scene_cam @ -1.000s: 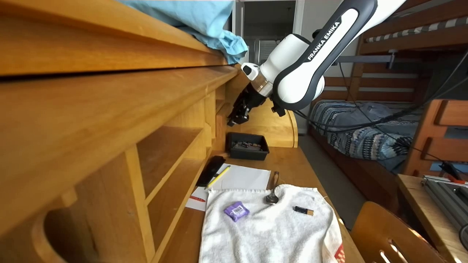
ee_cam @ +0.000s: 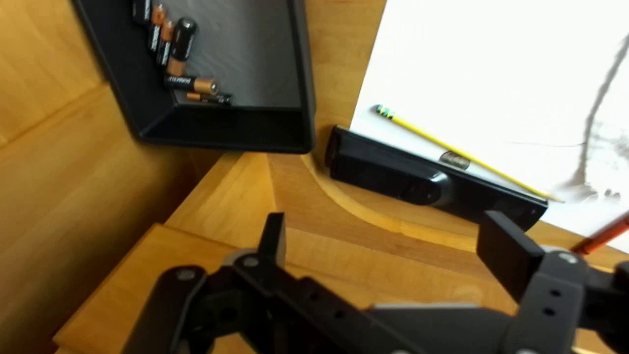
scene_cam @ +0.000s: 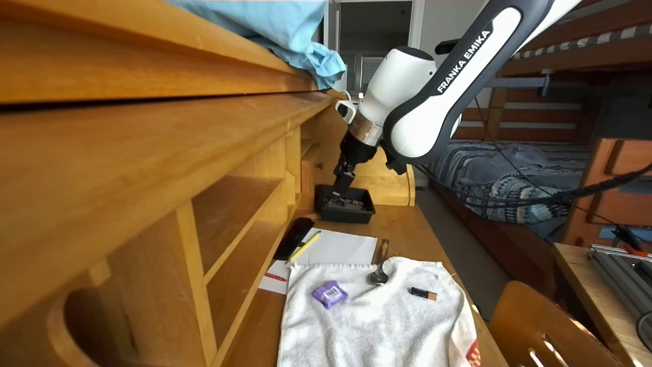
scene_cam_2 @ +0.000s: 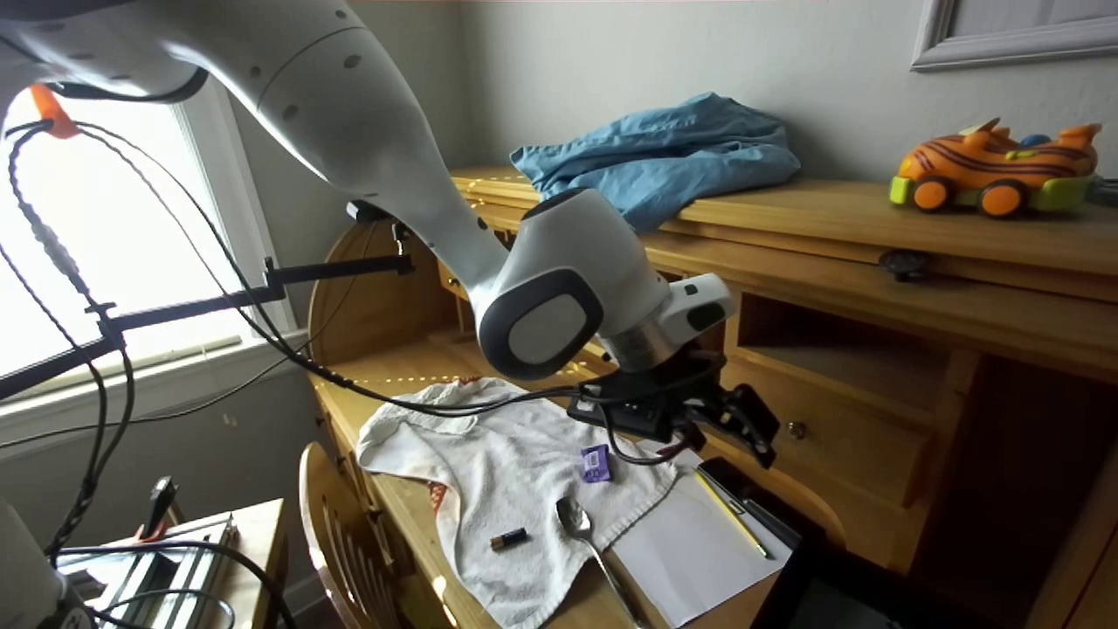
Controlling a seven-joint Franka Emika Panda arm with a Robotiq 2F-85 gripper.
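Note:
My gripper is open in the wrist view, its fingers wide apart with nothing between them. It hangs above the desk near the cubby side, short of the black tray (ee_cam: 221,138). Inside that tray several batteries (ee_cam: 180,44) lie bunched at one side. A black case (ee_cam: 407,174) and a yellow pencil (ee_cam: 471,156) lie by the white paper (ee_cam: 501,71). On the white towel (scene_cam: 367,330) are a purple packet (scene_cam: 330,294) and a single battery (scene_cam: 423,293), apart from each other. A spoon (scene_cam: 380,272) rests partly on the towel's edge.
Wooden cubbies (scene_cam: 244,226) line one side of the desk, close to my gripper. A red crayon (ee_cam: 601,236) lies on the paper's edge. A blue cloth (scene_cam_2: 671,157) and an orange toy car (scene_cam_2: 996,173) sit on the upper shelf. A chair (scene_cam: 550,324) stands beside the desk.
In exterior view 1 the gripper has swung right and lower, from beside the cubbies to in front of the black tray. The objects on the desk have not moved.

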